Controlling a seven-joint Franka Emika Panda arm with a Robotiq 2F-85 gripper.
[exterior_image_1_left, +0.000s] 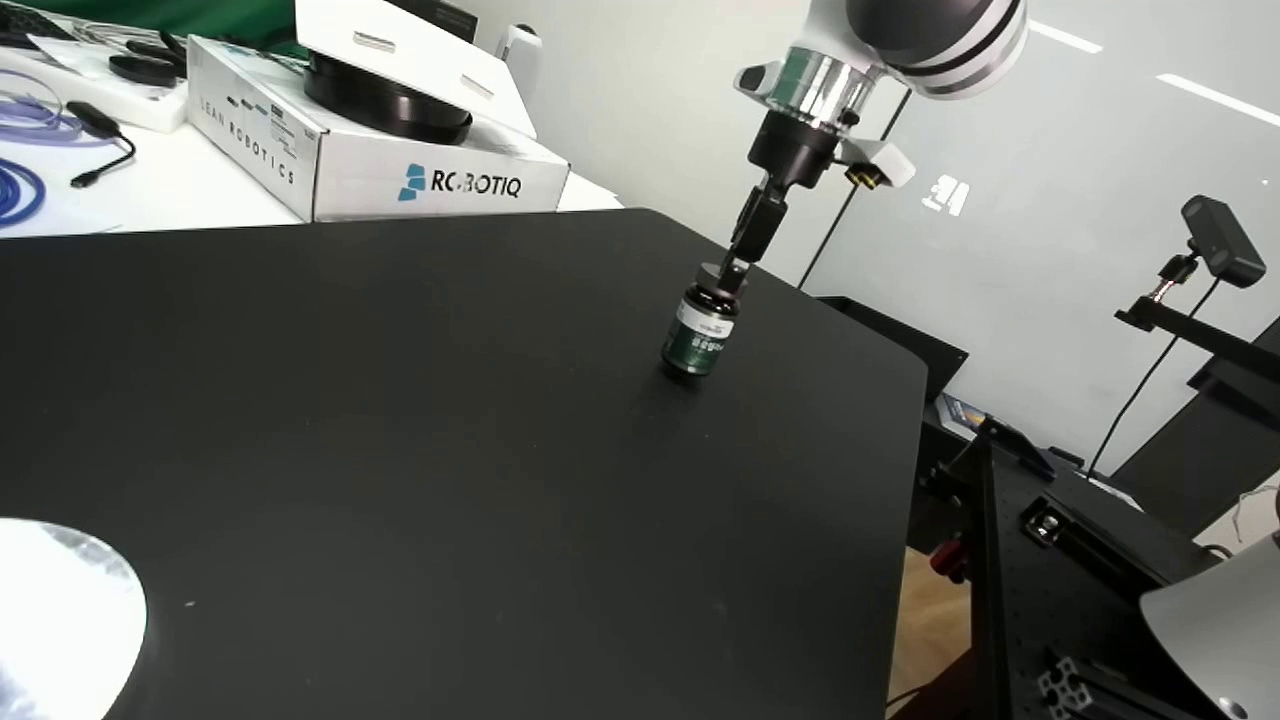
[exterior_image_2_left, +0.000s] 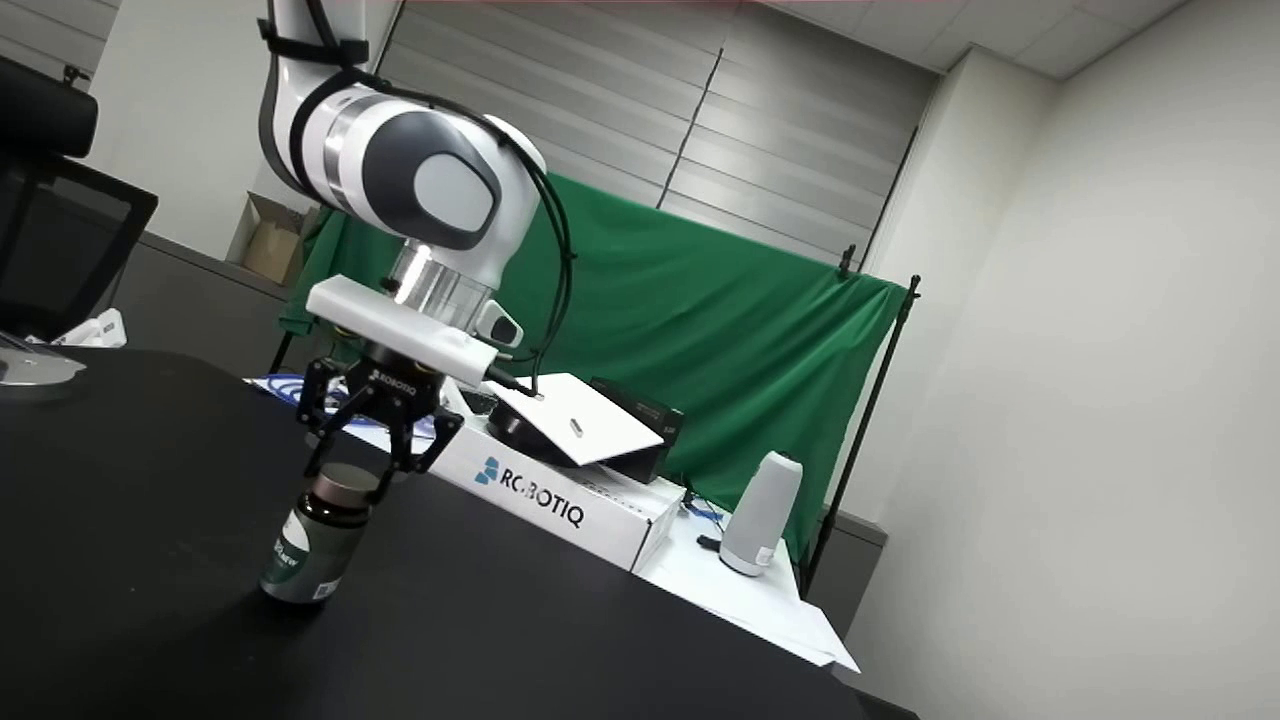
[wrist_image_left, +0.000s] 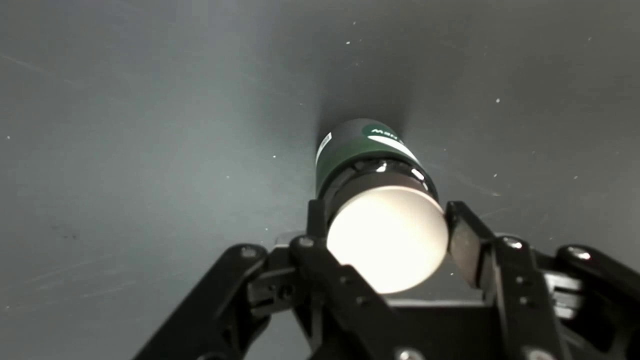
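A small dark green bottle (exterior_image_1_left: 699, 334) with a white label band stands upright near the right side of the black table. My gripper (exterior_image_1_left: 732, 276) comes down from above, shut on the bottle's cap. In the second exterior view the bottle (exterior_image_2_left: 314, 546) is upright beneath the gripper (exterior_image_2_left: 348, 480), its base at or just above the tabletop. From the wrist the pale cap (wrist_image_left: 388, 239) fills the space between both fingers, with the bottle's green body (wrist_image_left: 360, 144) beyond it. The gripper touches the cap on both sides.
A white Robotiq box stands on a white table behind the black table (exterior_image_1_left: 420, 456). A round shiny object (exterior_image_1_left: 60, 624) shows at the front left corner. Between these, the black tabletop is clear. Its right edge lies close to the bottle.
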